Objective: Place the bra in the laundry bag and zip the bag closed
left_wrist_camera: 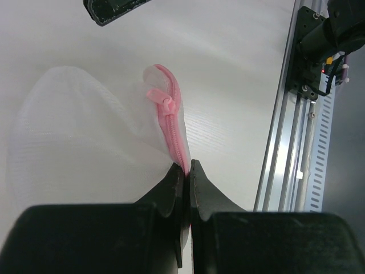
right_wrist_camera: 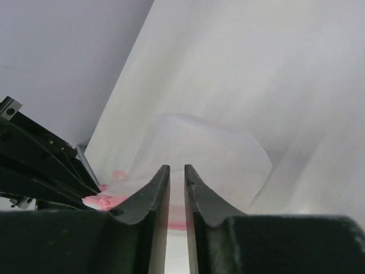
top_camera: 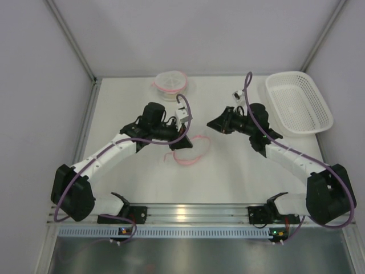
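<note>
A white mesh laundry bag [top_camera: 194, 149] with pink trim lies near the middle of the table. My left gripper is shut on the bag's pink zipper edge. Just ahead of its fingertips, a pink zipper pull [left_wrist_camera: 165, 104] shows on the zipper's end. My right gripper [top_camera: 210, 127] hovers to the right of the bag, apart from it. In the right wrist view, a narrow gap separates its fingers [right_wrist_camera: 161, 185], with the white mesh beyond and nothing visibly held. I cannot make out a bra in any view.
Another round white bag with pink trim [top_camera: 171, 83] stands at the back of the table. A white perforated basket [top_camera: 275, 108] occupies the back right. Bare table lies in front of the bag and to its left.
</note>
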